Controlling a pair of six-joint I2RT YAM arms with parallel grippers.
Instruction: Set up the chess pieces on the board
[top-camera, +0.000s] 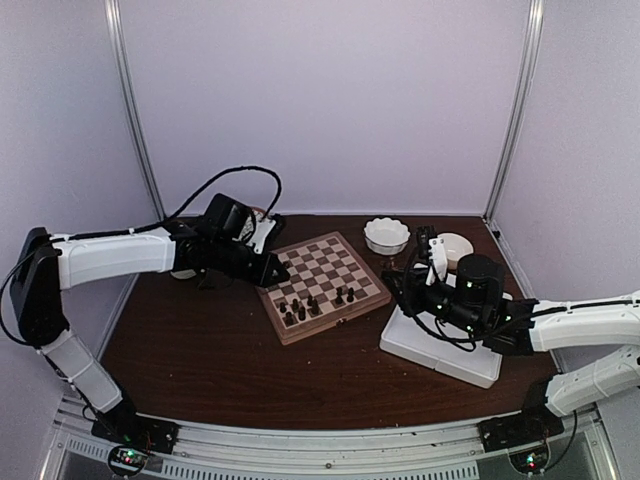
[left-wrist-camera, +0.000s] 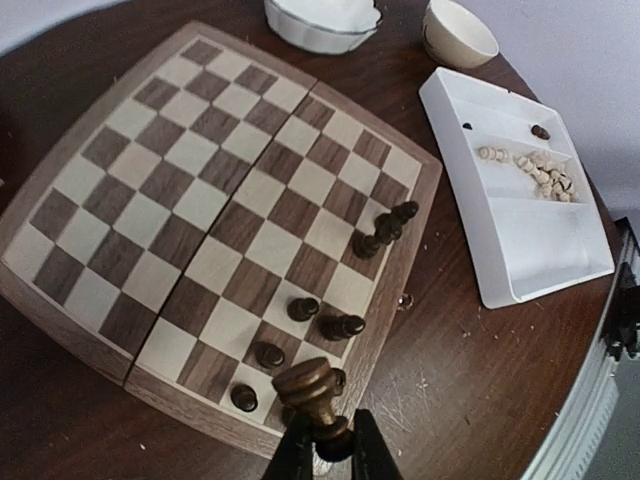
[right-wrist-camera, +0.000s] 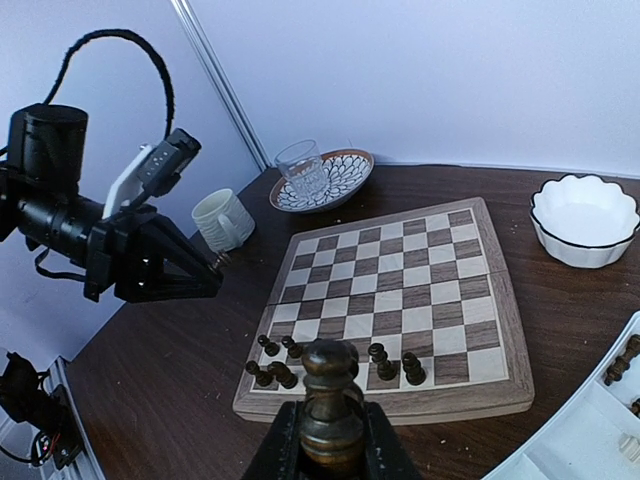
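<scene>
The chessboard (top-camera: 330, 270) holds several dark pieces in the rows along its near side, some hard to tell apart. My left gripper, raised over the board's left part, is shut on a dark chess piece (left-wrist-camera: 313, 390). My right gripper is right of the board, shut on another dark chess piece (right-wrist-camera: 330, 410), which looks upright. The white piece tray (left-wrist-camera: 520, 240) holds pale pieces and a few dark ones in its compartments.
A scalloped bowl (top-camera: 386, 234) and a cream bowl (left-wrist-camera: 455, 35) stand at the back right. A patterned plate (right-wrist-camera: 345, 185) with a glass (right-wrist-camera: 300, 170) and a mug (right-wrist-camera: 222, 220) stand back left. The table's front is clear.
</scene>
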